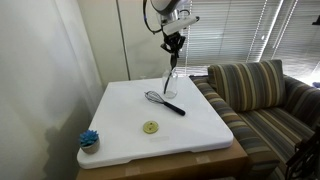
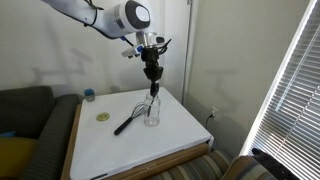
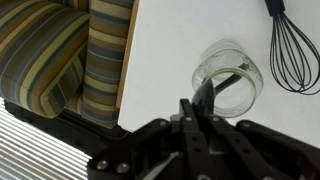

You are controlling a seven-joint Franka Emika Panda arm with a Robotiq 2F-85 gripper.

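Observation:
A clear glass jar (image 3: 240, 106) stands on the white table, seen from above in the wrist view. My gripper is at the jar's mouth, shut on a slim dark utensil (image 3: 230, 82) whose lower part slants inside the glass. In exterior view 1 the gripper (image 1: 174, 50) is above the jar (image 1: 171, 88), the utensil hanging down into it. From the other side, the jar (image 2: 153, 117) also shows directly under the gripper (image 2: 153, 82). I cannot tell the utensil's exact kind.
A whisk (image 1: 165, 102) with a black handle lies close beside the jar. Nearer the front are a round yellowish item (image 1: 151, 127) and a small blue-green plant (image 1: 89, 141). A striped sofa (image 1: 247, 90) borders the table's right side; the back left part of the tabletop is clear.

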